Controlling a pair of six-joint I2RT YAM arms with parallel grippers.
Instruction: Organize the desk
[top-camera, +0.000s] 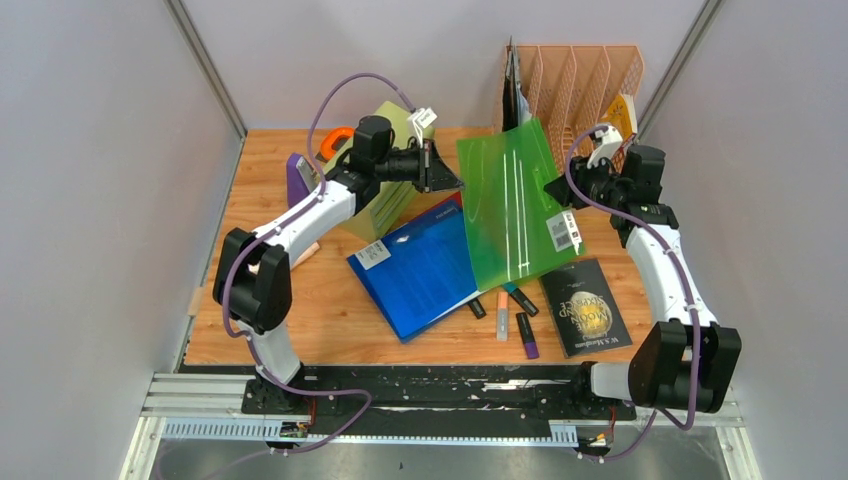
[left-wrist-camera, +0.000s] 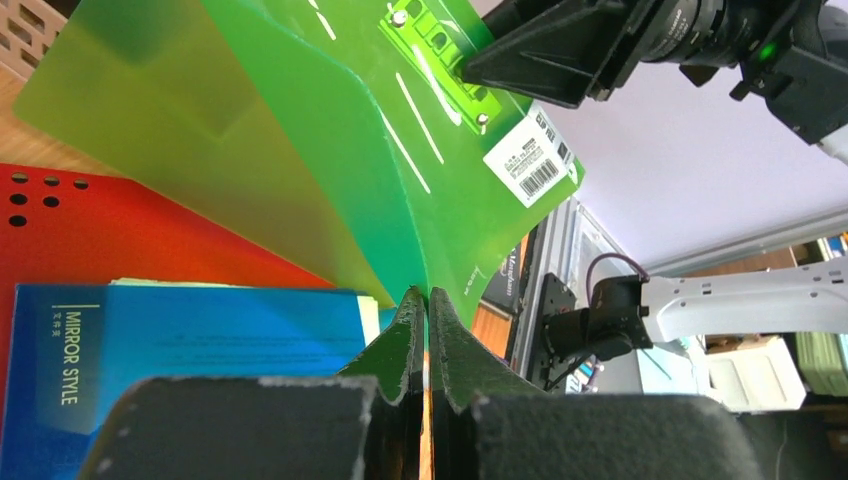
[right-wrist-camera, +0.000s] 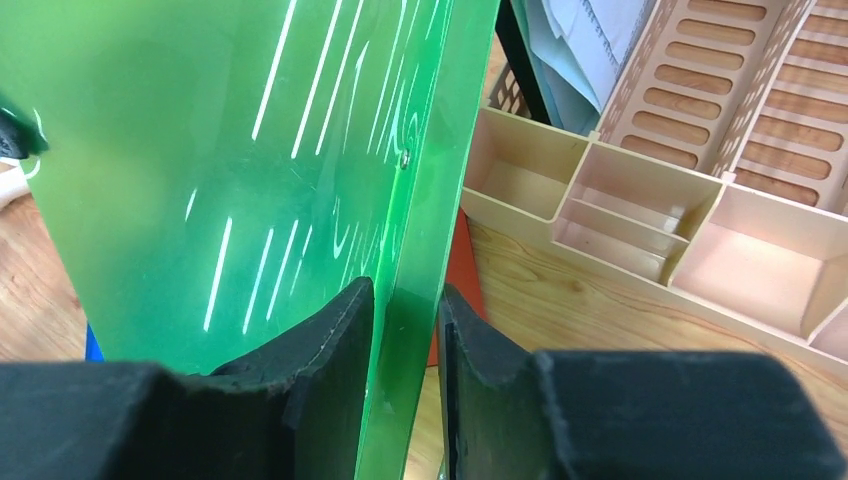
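Note:
A green translucent folder (top-camera: 505, 200) is held up over the desk's middle, its barcode label facing the top camera. My right gripper (top-camera: 555, 190) is at its right side; in the right wrist view the folder's spine (right-wrist-camera: 420, 250) runs between the fingertips, whether gripped is unclear. My left gripper (top-camera: 455, 185) is shut at the folder's left edge; in the left wrist view its tips meet at that edge, and any hold is hard to tell. A blue folder (top-camera: 405, 280) lies beneath, over a red one (left-wrist-camera: 110, 230).
A tan rack (top-camera: 570, 80) with compartments stands at the back right, with upright files at its left. A black book (top-camera: 585, 310) and several markers (top-camera: 527, 335) lie at the front. A green box (top-camera: 390, 205) stands behind my left arm.

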